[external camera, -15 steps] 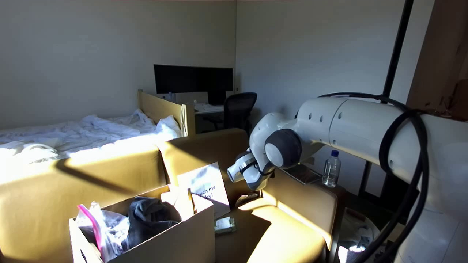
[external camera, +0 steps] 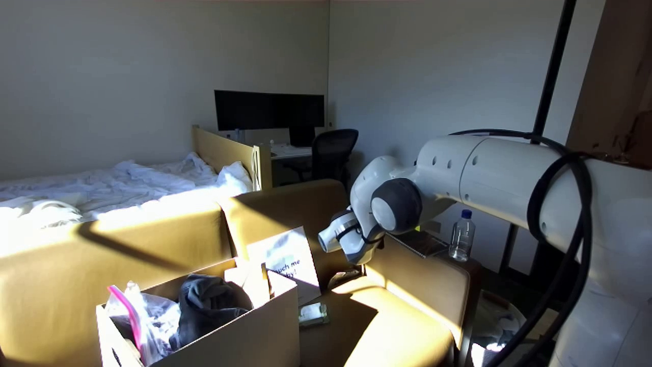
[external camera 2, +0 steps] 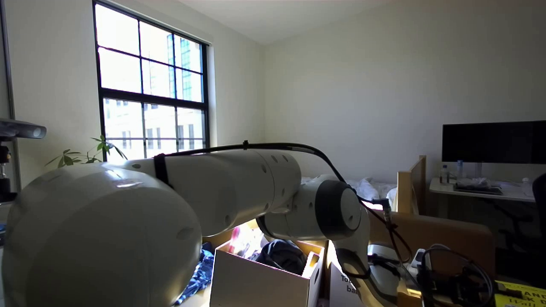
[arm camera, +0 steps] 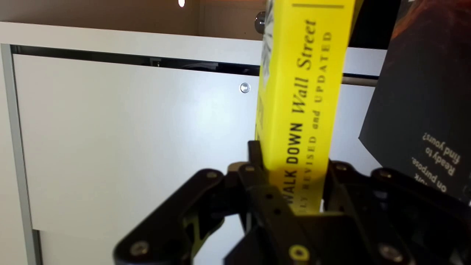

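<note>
A thick yellow book (arm camera: 304, 101), its spine printed with "Walk Down Wall Street", stands between the fingers of my gripper in the wrist view. The fingers are shut on it, one finger on each side. In exterior view 2 the same yellow book (external camera 2: 527, 296) shows at the lower right corner, beside the dark gripper (external camera 2: 481, 294). The robot's forearm and wrist hide the gripper in exterior view 1.
A dark printed booklet or bag (arm camera: 419, 97) is close on the book's right, before a white cabinet (arm camera: 132, 132). A clear bottle (external camera: 462, 235) stands on the sofa arm near a dark flat item (external camera: 422, 241). An open box (external camera: 244, 333) holds cloth and bags.
The arm's wrist has shifted very slightly to the right in exterior view 1. The box, bottle and sofa items are unmoved.
</note>
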